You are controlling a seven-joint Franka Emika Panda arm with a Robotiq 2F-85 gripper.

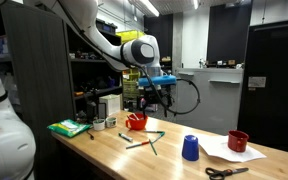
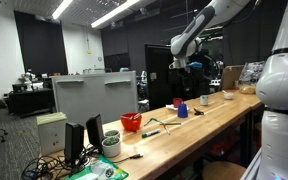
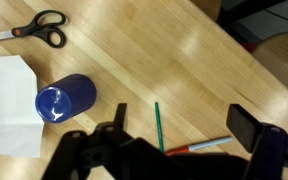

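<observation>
My gripper is open, high above the wooden table, with only air between its fingers. In the wrist view a thin green stick and a red-and-grey marker-like tool lie on the table below it. A blue cup stands to the left. In exterior view 1 the same blue cup is right of the loose tools. A red bowl with things in it sits behind them, and a dark red mug stands at the right.
Black scissors lie at the front right, near white paper. A green packet and several small white pots occupy the left side. The table between the tools and the blue cup is bare.
</observation>
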